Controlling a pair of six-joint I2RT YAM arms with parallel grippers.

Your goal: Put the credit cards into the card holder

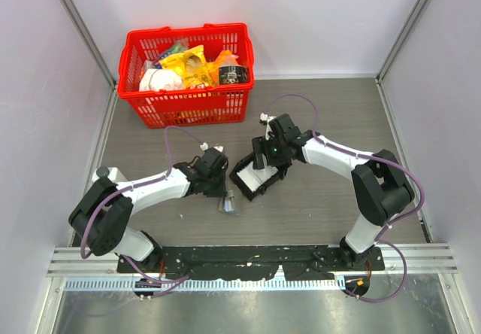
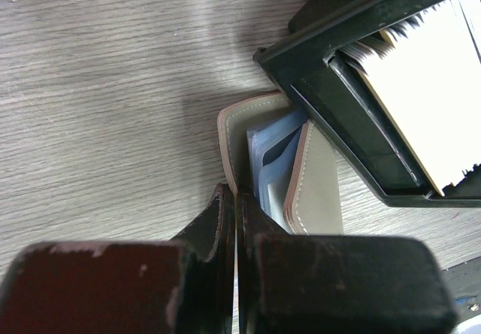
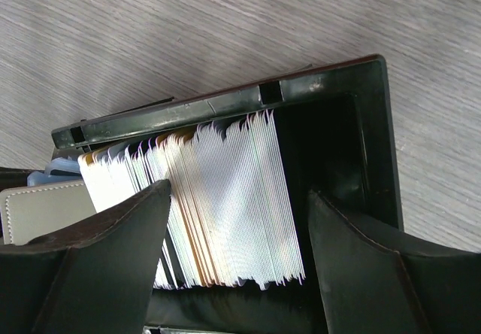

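The card holder [image 2: 319, 191], beige with blue inner sleeves, stands open below the black tray [image 2: 387, 191] in the left wrist view. My left gripper is shut at its left edge; whether it pinches any of the holder is hard to see. In the top view the tray holds a row of white card edges [image 1: 255, 174]. In the right wrist view my right gripper is open over that row of cards [image 3: 225, 191], its fingers spread to either side of part of it.
A red basket [image 1: 188, 108] of packaged items stands at the back left. A white object [image 1: 107, 174] sits at the left edge. The table is clear at the right and front left.
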